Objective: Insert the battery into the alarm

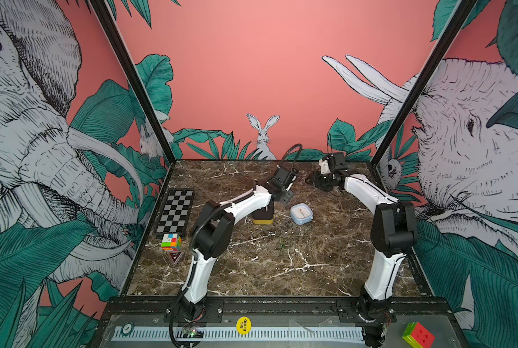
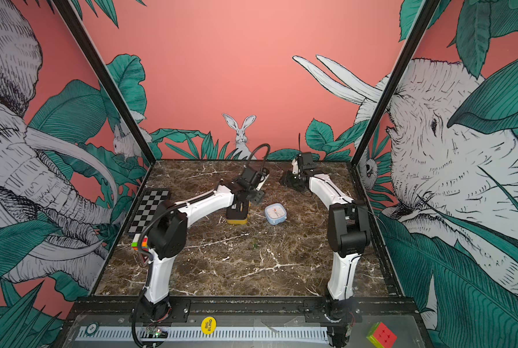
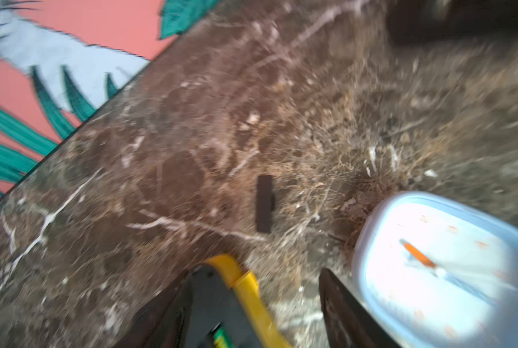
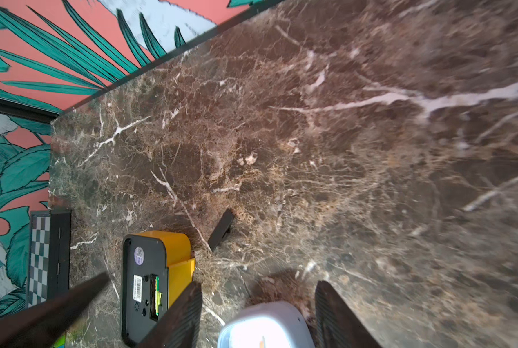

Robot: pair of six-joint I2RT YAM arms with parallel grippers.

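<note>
The yellow-and-black alarm (image 4: pixel 177 255) lies with its black back facing up, its battery slot uncovered. A green-yellow battery (image 4: pixel 158 293) shows in that slot in the right wrist view; how well it is seated I cannot tell. A small black cover strip (image 3: pixel 264 204) lies loose on the table beyond the alarm. Above the alarm, my left gripper is open and empty, partly hiding it. My right gripper hangs to the right of the alarm and further back, its fingers apart with nothing between them.
A light-blue clock (image 1: pixel 301 214) with a white face rests right of the alarm. The chessboard (image 1: pixel 176 212), a colourful cube (image 1: pixel 171 242) and a small dark triangle (image 1: pixel 175 257) occupy the left side. The table's front half (image 1: pixel 305 261) is mostly clear.
</note>
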